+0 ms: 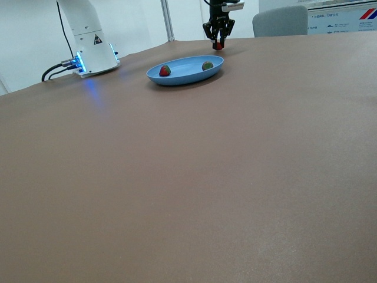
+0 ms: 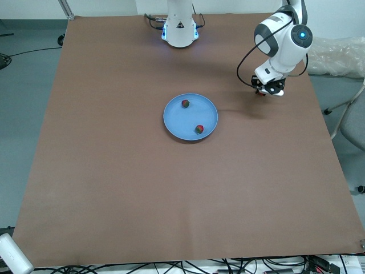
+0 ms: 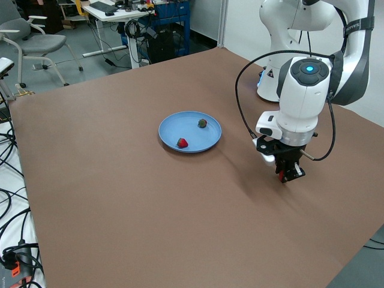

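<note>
A blue plate (image 2: 190, 114) (image 1: 185, 76) (image 3: 175, 126) rests on the brown table, holding two strawberries apart: one (image 2: 185, 103) (image 3: 203, 123) toward the back in the left view, one (image 2: 199, 129) (image 3: 182, 143) toward the front. My gripper (image 3: 288, 174) (image 1: 218, 42) hangs low over the table beside the plate, near the table's right edge in the left view. A small red shape shows at its fingertips; whether that is a held object or part of the gripper, and how the fingers stand, I cannot tell.
My white base (image 2: 179, 31) stands at the back of the table. The front expanse of the table (image 2: 188, 200) is bare. Cables (image 3: 12, 198) run outside the table's edge, and a grey chair (image 2: 356, 120) stands beyond it.
</note>
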